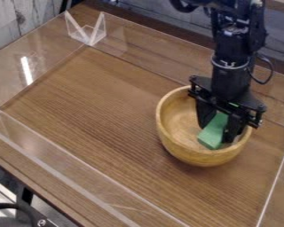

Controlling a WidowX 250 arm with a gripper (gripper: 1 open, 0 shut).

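Note:
My gripper [223, 113] reaches down from the upper right into a round wooden bowl [180, 133] on the right side of the table. It is shut on a green object [213, 136], which sits low inside the bowl. The exact shape of the object is partly hidden by the fingers.
The wooden table [79, 115] is mostly clear on the left and front. A clear acrylic piece [88, 28] stands at the back left, near the raised back edge. Black cables lie at the bottom left corner.

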